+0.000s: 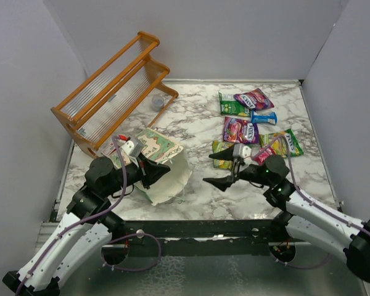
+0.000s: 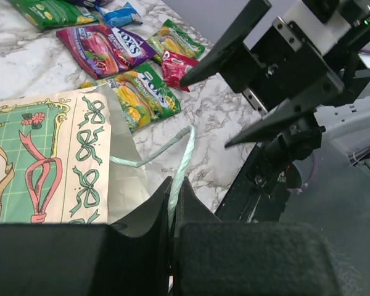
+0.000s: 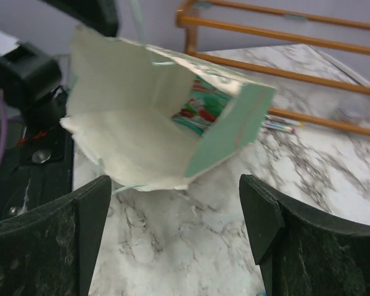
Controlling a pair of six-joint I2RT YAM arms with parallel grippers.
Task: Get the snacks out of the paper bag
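Observation:
The paper bag (image 1: 171,179) lies on its side at the left of the table, its mouth turned right. Inside it, the right wrist view shows a green and red snack packet (image 3: 202,106) deep in the bag. My left gripper (image 1: 159,177) is shut on the bag's thin pale green handle (image 2: 182,161), which runs up from between the fingers. To the right of the mouth, my right gripper (image 1: 211,168) faces the bag with fingers wide apart and empty. Several snack packs lie at the right, among them a purple pack (image 1: 240,131) and a yellow-green pack (image 1: 221,154).
A wooden rack (image 1: 114,92) leans behind the bag at the back left, with a clear round container (image 1: 158,102) by it. Bare marble lies between the bag and the snack packs. Grey walls border the back and sides.

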